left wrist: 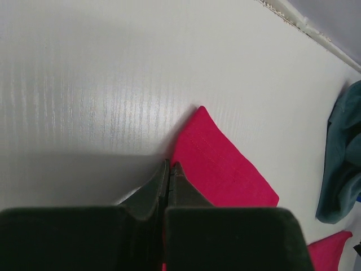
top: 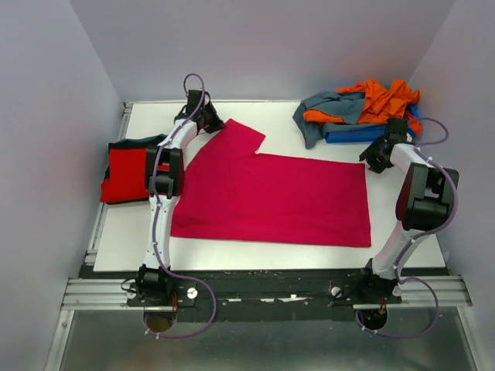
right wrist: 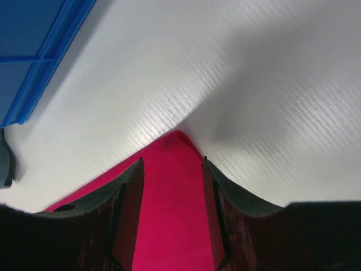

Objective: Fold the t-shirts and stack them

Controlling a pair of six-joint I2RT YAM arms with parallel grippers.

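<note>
A red t-shirt [top: 278,201] lies spread on the white table, one sleeve pointing to the upper left. My left gripper [top: 218,124] is shut on that sleeve's edge at the top left; the left wrist view shows its fingertips [left wrist: 172,169] together at the fabric. My right gripper [top: 371,161] hovers at the shirt's upper right corner, part open, with the corner [right wrist: 177,141] between and just beyond its fingertips in the right wrist view.
A blue bin [top: 344,137] with orange and grey-blue shirts sits at the back right. Folded red and dark shirts [top: 124,174] lie at the left. Free table shows along the front.
</note>
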